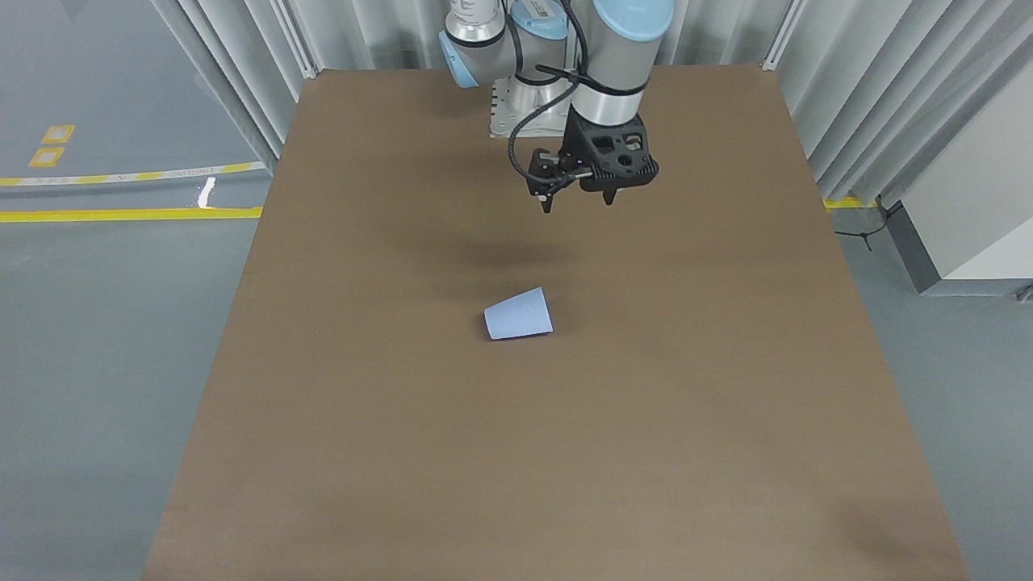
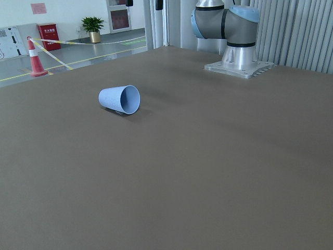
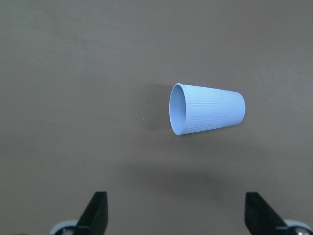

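Observation:
A pale blue ribbed cup (image 1: 518, 313) lies on its side on the brown table (image 1: 416, 436). The left view shows the cup (image 2: 114, 99) with its mouth to the right; in the wrist view the cup (image 3: 212, 108) sits right of centre. My gripper (image 1: 579, 200) hangs above the table, behind the cup in the front view. Its fingertips (image 3: 100, 205) are wide apart at the bottom of the wrist view, open, with nothing between them.
The arm's base plate (image 2: 216, 69) stands at the back of the table. The table around the cup is clear. Curtains hang behind it, and floor borders both sides.

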